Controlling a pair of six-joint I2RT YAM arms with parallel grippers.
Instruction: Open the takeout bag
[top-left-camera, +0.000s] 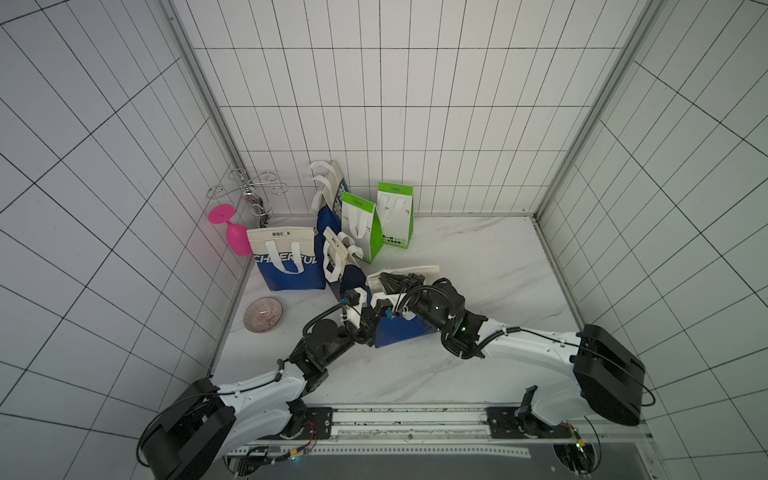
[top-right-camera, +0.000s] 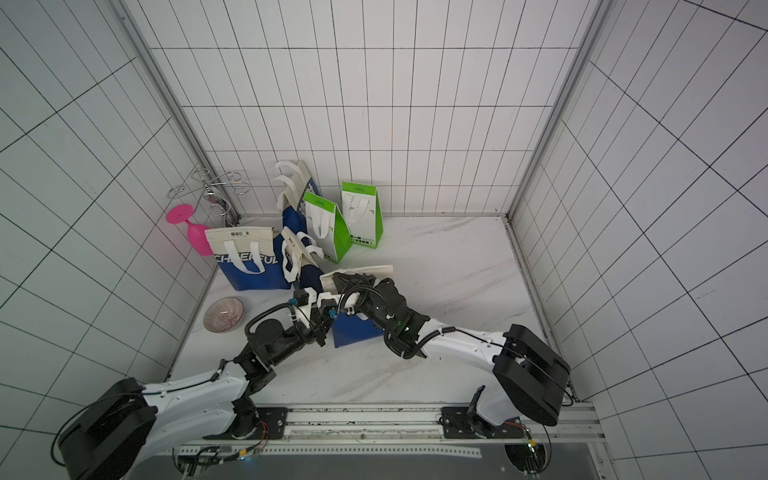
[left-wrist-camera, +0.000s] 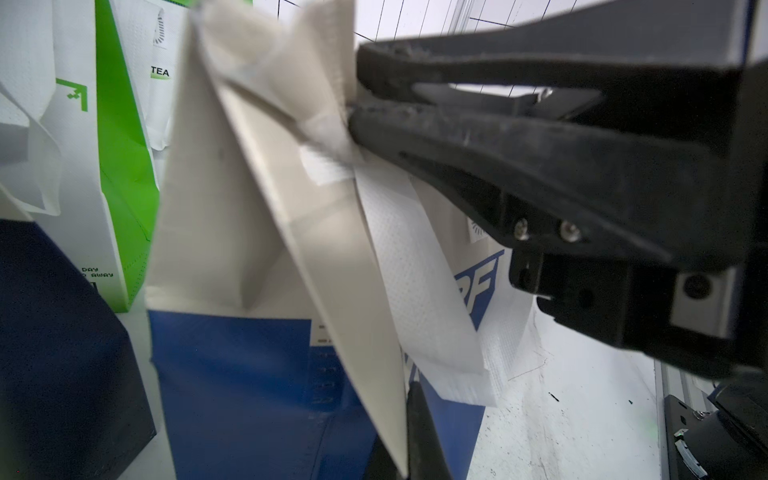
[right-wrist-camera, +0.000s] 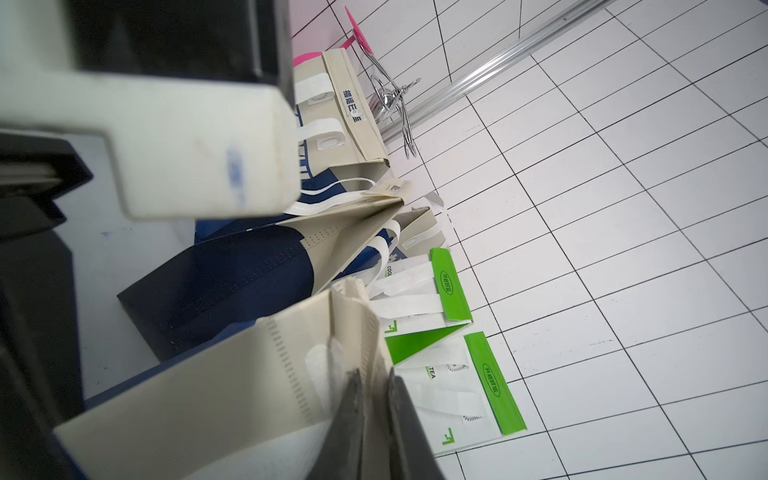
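Note:
The blue-and-cream takeout bag (top-left-camera: 393, 332) stands between my two arms, its upper part mostly hidden by them in the top views. In the left wrist view its cream rim (left-wrist-camera: 320, 264) is drawn down to a point at my left gripper, which is shut on that edge at the bottom of the picture. My right gripper reaches over the bag's other top edge; its fingers (right-wrist-camera: 344, 432) stand a little apart, with the folded cream edge (right-wrist-camera: 356, 336) between them. A white handle (left-wrist-camera: 424, 296) hangs just below the right gripper.
Close behind stand another blue-and-cream bag (top-left-camera: 354, 277), a CHEERFUL bag (top-left-camera: 292, 276) and green-and-white bags (top-left-camera: 395, 214). A round brown dish (top-left-camera: 262, 314), pink goblet (top-left-camera: 237, 238) and wire stand (top-left-camera: 252, 196) are at the left. The table's right side is clear.

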